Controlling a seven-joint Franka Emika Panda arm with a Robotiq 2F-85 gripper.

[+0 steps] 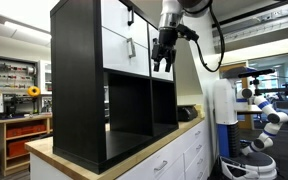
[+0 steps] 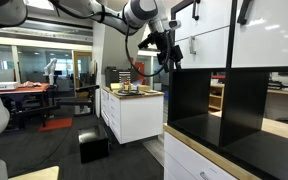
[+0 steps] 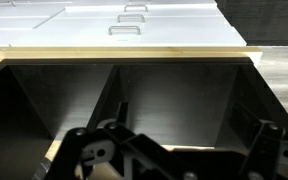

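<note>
My gripper hangs from the arm at the height of the white doors, in front of the black shelf unit. In exterior view 2 the gripper is near the left edge of that unit. Two dark fingers stand wide apart in the wrist view, where the gripper is open with nothing between them. A white door with a metal handle fills an upper part of the unit. Below lie empty black compartments. The fingers touch no door.
A wooden counter carries the unit, above white drawers. A dark object stands at the counter's far end. In exterior view 2 a black bin sits on open floor.
</note>
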